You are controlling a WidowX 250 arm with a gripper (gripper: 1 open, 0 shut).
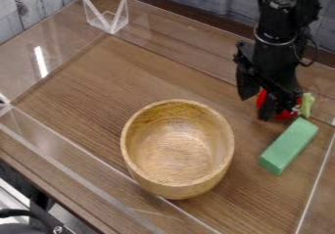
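Observation:
My gripper [265,106] is low over a red object [279,108] on the wooden table at the right, its fingers partly covering it; whether it grips it is unclear. A small pale green piece shows at the object's right side. A green rectangular block [288,146] lies just in front of them.
A large tan bowl [177,147] stands in the lower middle. A clear object [109,15], hard to make out, is at the upper left. The left of the table [72,101] is bare. A dark edge runs along the back right.

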